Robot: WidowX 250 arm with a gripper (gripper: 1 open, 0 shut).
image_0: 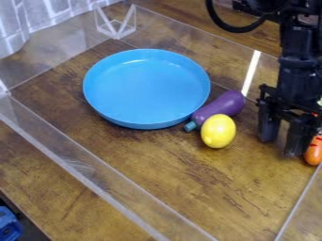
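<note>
My black gripper (283, 132) is low at the right edge of the tray, beside an orange carrot-like object (313, 149) that is partly hidden behind it. Whether the fingers are open or shut on anything is unclear in the dark shapes. A yellow oval object (217, 132) and a purple eggplant-like object (219, 109) lie together left of the gripper.
A round blue plate (145, 83) lies at the upper left of the wooden tray floor. The lower middle and left of the floor (138, 179) are clear. Clear tray walls run along the edges.
</note>
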